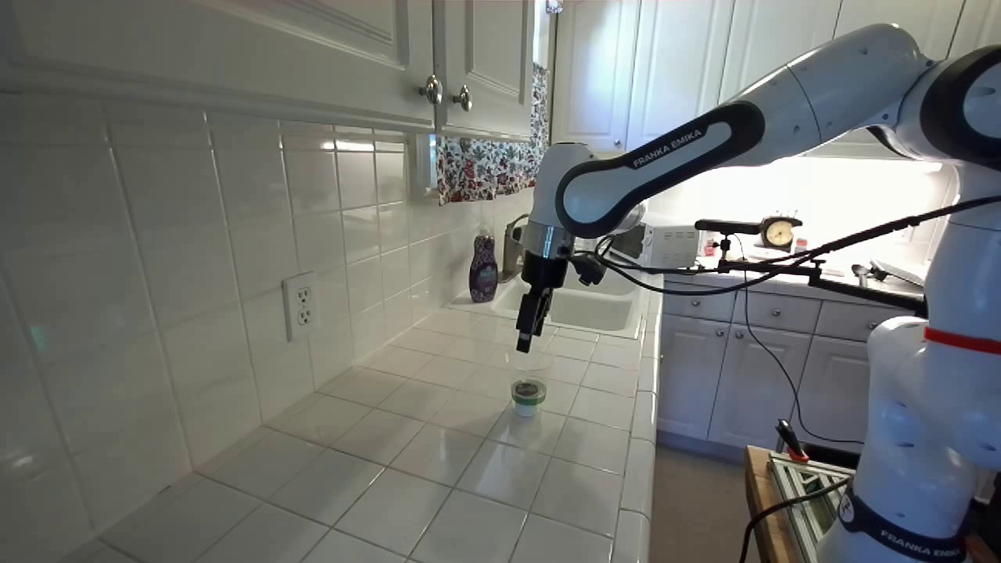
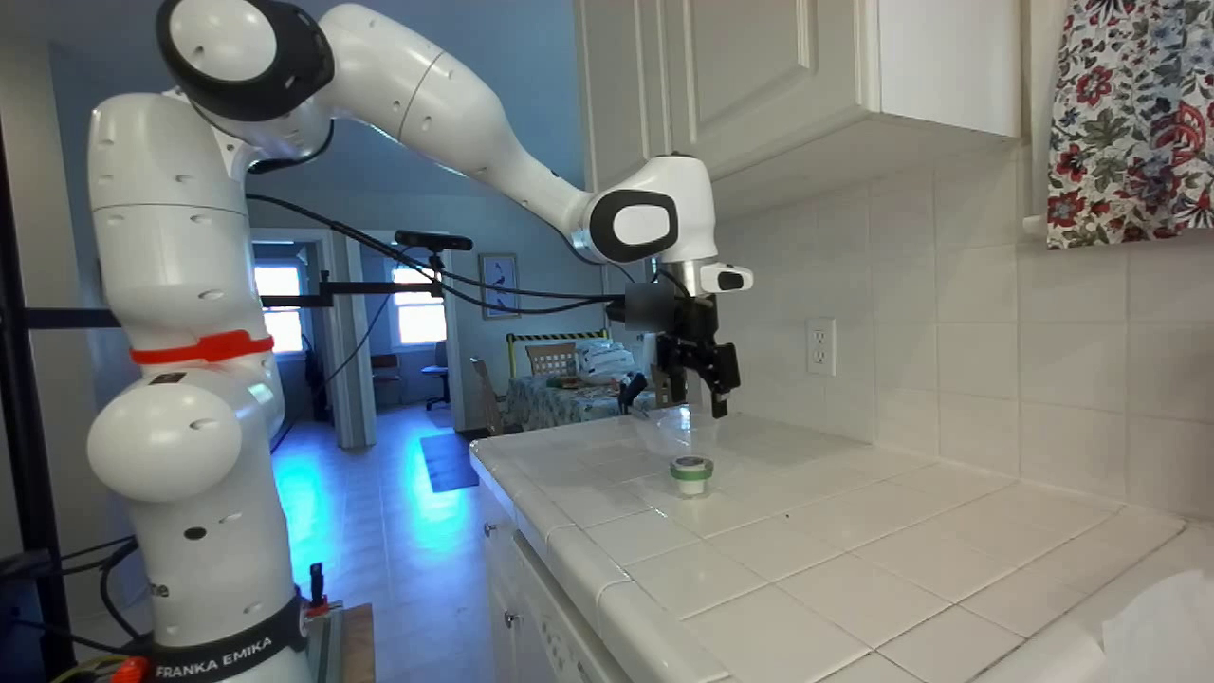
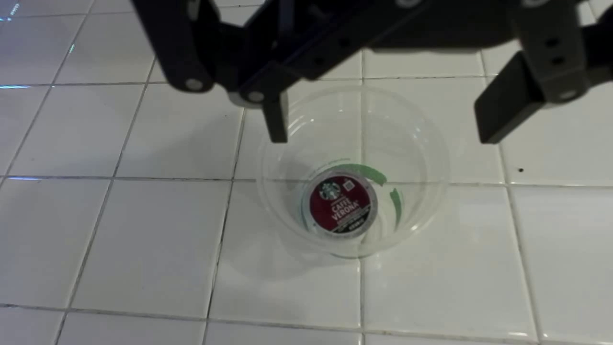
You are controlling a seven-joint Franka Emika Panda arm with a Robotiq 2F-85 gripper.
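Note:
A clear plastic cup (image 3: 422, 143) with green printing stands upright on the tiled counter (image 3: 155, 247). Within its round outline shows a coffee pod (image 3: 339, 206) with a dark red lid, which looks to be inside near the bottom. Above the cup is my gripper, its fingers spread wide apart and empty. From the side, the gripper (image 1: 525, 346) points down just over the cup; the green-banded pod area (image 1: 528, 394) sits below it. The other exterior view shows the fingertips apart above the faint cup (image 2: 671, 431); the clear walls are hard to make out there.
A purple bottle (image 1: 483, 269) stands by the sink (image 1: 591, 308) beyond the cup. The tiled wall (image 1: 225, 281) bounds one side of the counter, and an upper cabinet (image 2: 751, 68) overhangs it. Counter tiles around the cup are clear.

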